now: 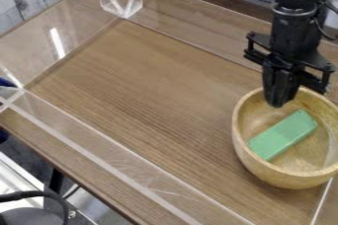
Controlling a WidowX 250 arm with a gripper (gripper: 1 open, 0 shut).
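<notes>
A round tan bowl sits at the right of the wooden table, with a green rectangular block lying in it. My black gripper hangs pointing down over the back rim of the bowl, above and behind the block and apart from it. It is shut, with nothing visible between its fingers.
The wooden table is bare across its middle and left. A small clear corner piece stands at the back left. Dark cables lie off the table's edge at the lower left.
</notes>
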